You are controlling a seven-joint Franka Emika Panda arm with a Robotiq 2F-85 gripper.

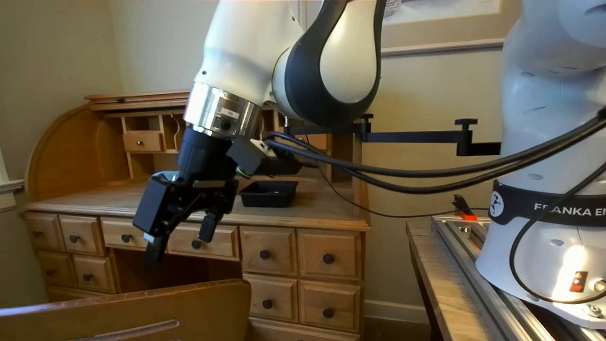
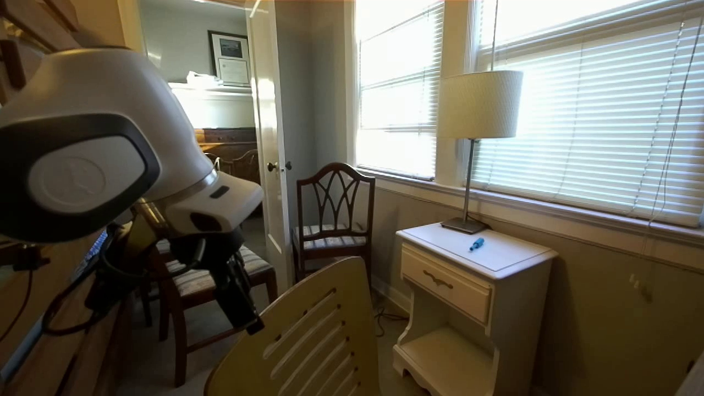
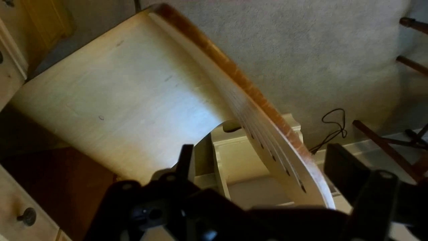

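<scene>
My gripper is open and empty, tilted downward in front of the roll-top desk. In the wrist view, its dark fingers stand wide apart, with the slotted back of the pale wooden chair showing beyond and between them. The chair's broad seat fills the left of that view. On the desk, a sliver of blue cloth shows behind the gripper; most of it is hidden. A black tray rests to the right of the gripper on the desktop.
The chair back rises close to the gripper in exterior view 2. A white nightstand by the window carries a lamp and a small blue item. Another dark chair stands near the door.
</scene>
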